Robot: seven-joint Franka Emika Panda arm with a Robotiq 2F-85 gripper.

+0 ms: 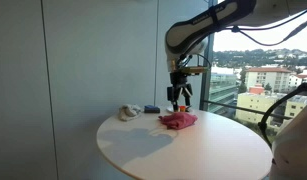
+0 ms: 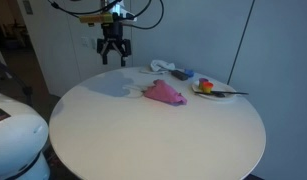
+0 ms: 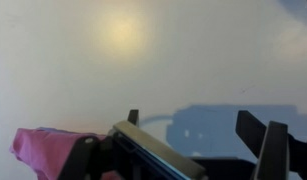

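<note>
My gripper hangs above the round white table, its two fingers spread apart with nothing between them. In the wrist view the gap of the gripper frames only bare table and a shadow. A crumpled pink cloth lies on the table, apart from the fingers. Part of this cloth shows at the lower left of the wrist view. Seen from exterior view 1, the gripper appears over the pink cloth, but exterior view 2 has it off to one side.
A whitish cloth and a dark object lie near the table edge. Beside them, a white plate bears red and yellow items and a dark long utensil. Much of the white tabletop is bare.
</note>
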